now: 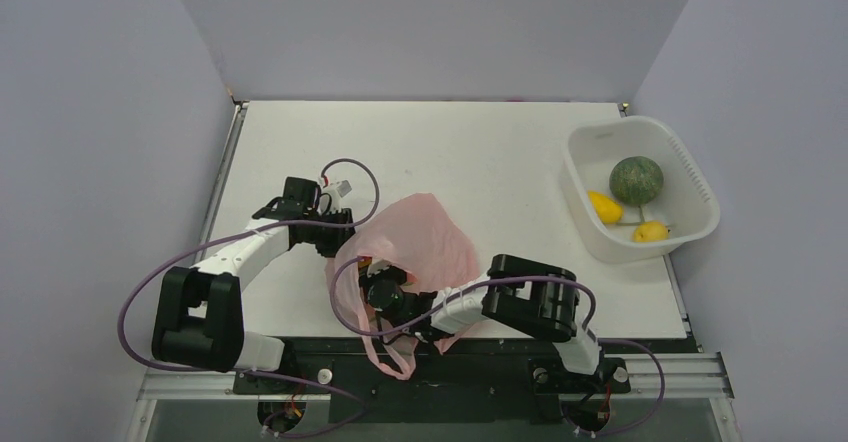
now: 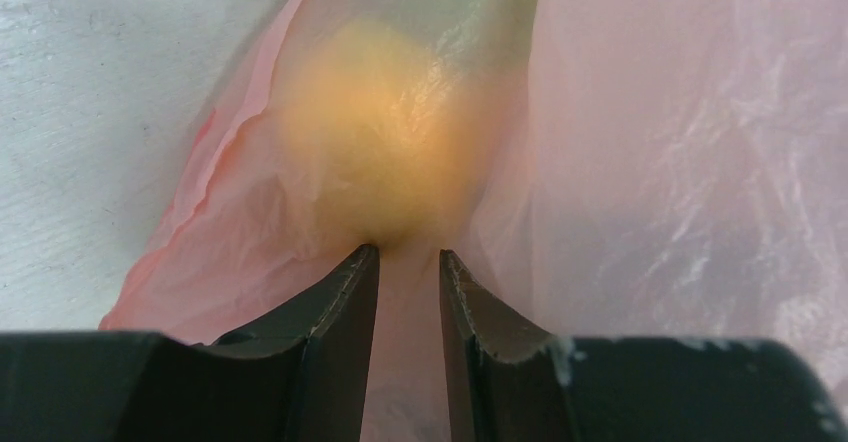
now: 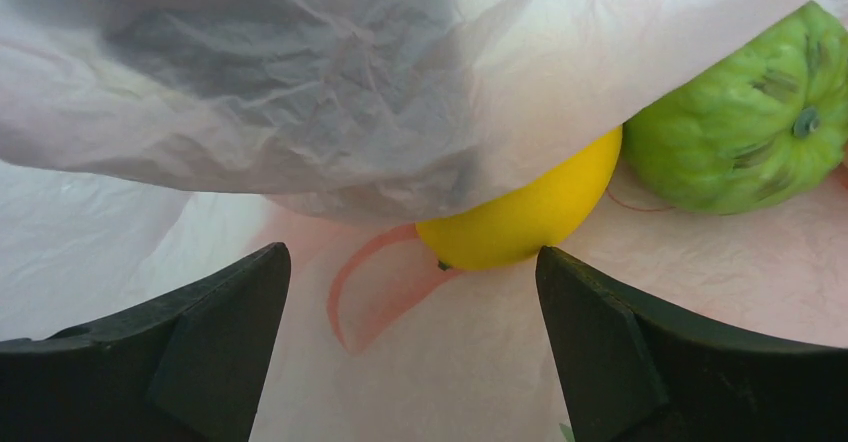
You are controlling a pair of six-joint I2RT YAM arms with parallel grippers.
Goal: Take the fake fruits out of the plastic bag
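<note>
The pink plastic bag (image 1: pixel 428 224) lies at the front middle of the table, its mouth toward the right arm. In the right wrist view a yellow fruit (image 3: pixel 530 212) is partly covered by a bag fold, with a green fruit (image 3: pixel 750 117) to its right. My right gripper reaches into the bag, open and empty, just short of the yellow fruit. At the bag's left edge, my left gripper stands partly open against the outside of the film; a blurred yellow-orange shape shows through. Whether film sits between its tips is unclear.
A white bin (image 1: pixel 588 202) at the right holds a round green fruit (image 1: pixel 636 180) and two yellow ones. The back and middle-right of the white table (image 1: pixel 480 152) are clear. Purple cables loop over both arms.
</note>
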